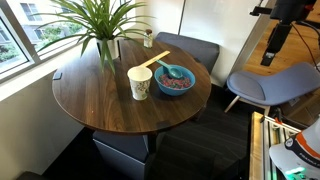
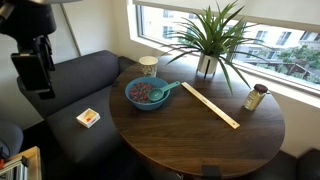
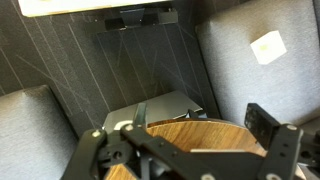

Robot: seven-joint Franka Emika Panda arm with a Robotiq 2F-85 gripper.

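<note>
The items on the round brown table (image 1: pixel 75 92) are the main ones in view. A blue bowl (image 1: pixel 174 86) holds dark reddish contents, and a teal spoon (image 1: pixel 176 71) rests in it. Beside it stands a patterned white paper cup (image 1: pixel 139 83). Behind them lies a flat wooden strip (image 2: pixel 210 105); a small jar (image 2: pixel 255 97) is near the window side. My gripper stands open, its fingers wide apart and nothing between them. It hangs high, off the table's edge and well clear of the bowl and cup.
A potted plant (image 2: pixel 213 40) stands on the table by the window. Grey chairs (image 1: pixel 275 84) surround the table, one bearing a small whitish box (image 2: pixel 88 118). Dark floor (image 3: pixel 80 70) lies below my gripper. The table's near part is bare.
</note>
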